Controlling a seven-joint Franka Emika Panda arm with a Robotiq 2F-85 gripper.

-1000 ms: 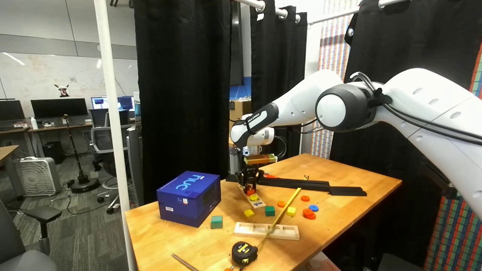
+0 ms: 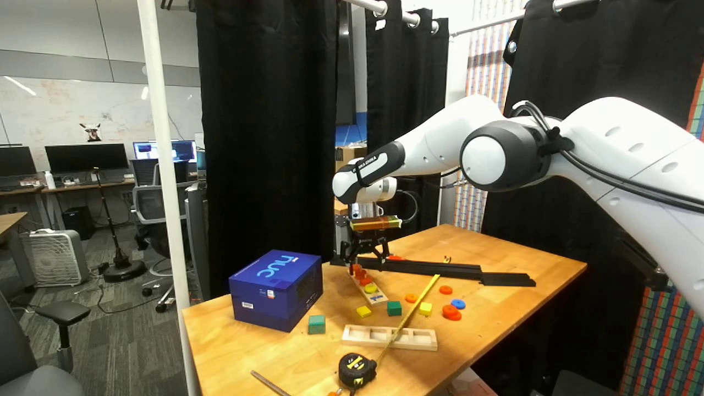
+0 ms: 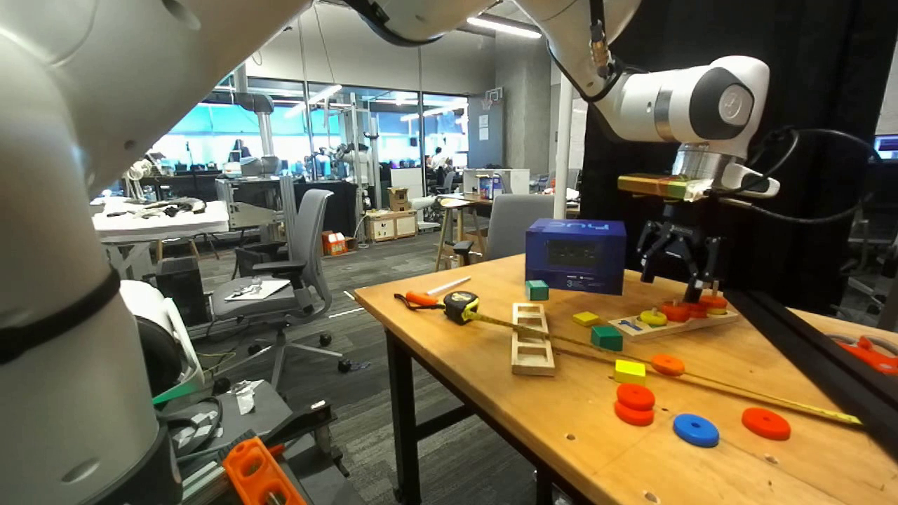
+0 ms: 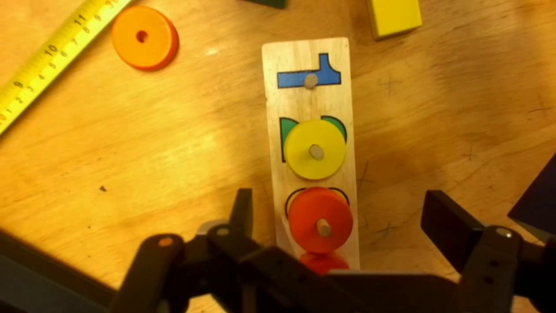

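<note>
A wooden peg board (image 4: 333,101) marked with numerals runs down the middle of the wrist view. Its peg at the blue 1 is bare. A yellow ring (image 4: 302,141) sits around the peg at the 2, and a red ring (image 4: 307,214) around the one after it. Another red ring (image 4: 323,262) is partly hidden by the gripper body. My gripper stands open above the board, its fingers apart on either side with nothing between them. In exterior view 2, the gripper (image 3: 671,285) is just above the red rings (image 3: 675,311).
On the table lie an orange ring (image 4: 143,37), loose red rings (image 3: 633,395), a blue ring (image 3: 696,430), yellow and green blocks (image 3: 606,338), a tape measure (image 2: 357,369) with its blade out, and a wooden tray (image 2: 389,337). A blue box (image 2: 275,290) and black rails (image 2: 455,270) flank the board.
My gripper has risen and shifted slightly left in exterior view 1, and its fingers have spread apart. They were close together, low at the red rings. The loose table objects look unmoved.
</note>
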